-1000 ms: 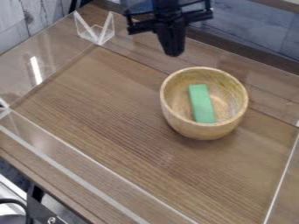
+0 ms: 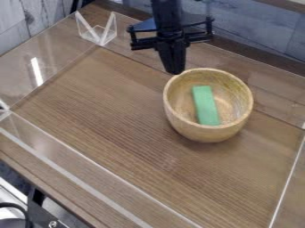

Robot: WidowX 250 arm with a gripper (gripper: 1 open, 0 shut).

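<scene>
A round wooden bowl [image 2: 179, 111] sits on the right half of the wooden table, with a green rectangular block [image 2: 205, 105] lying inside it. The black gripper [image 2: 176, 68] is above and left of the bowl, near its back-left rim, pointing down. Its fingers look closed, with nothing visible between them.
A clear plastic object [image 2: 99, 29] stands at the back left, and another lies at the left edge. Cables hang at the lower left. The front of the table is clear.
The gripper now sits lower than where it was about a second ago. The bowl and block have not visibly moved.
</scene>
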